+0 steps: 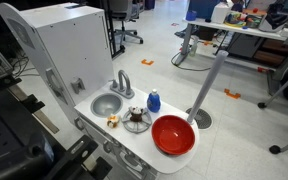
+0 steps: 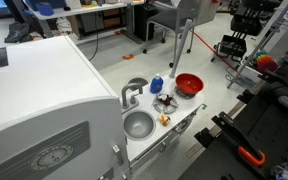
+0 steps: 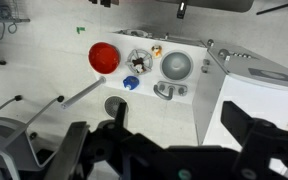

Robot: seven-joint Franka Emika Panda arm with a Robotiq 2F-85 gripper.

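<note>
My gripper hangs high above the play kitchen, its two black fingers spread wide at the bottom of the wrist view. Nothing shows between them. On the white counter lies a red bowl (image 1: 173, 135), which looks empty. Close by stands a blue bottle (image 1: 153, 101). A small dark brown object (image 1: 136, 115) rests on the round metal burner (image 1: 137, 126). Toward the counter's front edge, between burner and sink, is a small yellow-orange object (image 2: 164, 120). The grey sink (image 3: 176, 67) appears empty, with its curved faucet (image 1: 123, 84) behind it.
A tall white cabinet (image 1: 74, 50) borders the counter on the sink side. Beyond the bowl, a slanting pole (image 1: 208, 85) rises from the floor. Dark equipment (image 1: 69, 160) stands before the counter's front. Open floor lies behind the counter.
</note>
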